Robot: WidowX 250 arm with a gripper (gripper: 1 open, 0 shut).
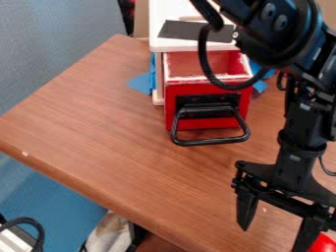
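My black gripper (276, 224) hangs low over the right front of the wooden table, its two fingers spread open with nothing seen between them. A red object (324, 245) is partly visible at the bottom right corner, by the right finger and mostly cut off by the frame and gripper. Up and to the left of the gripper sits a red box (196, 96) with a black wire handle (209, 140) on its front.
A white piece (175, 27) with a dark panel stands behind the red box, with blue material (140, 83) beside it. The table's left half is clear. Beyond its front left edge lie a blue surface and some clutter.
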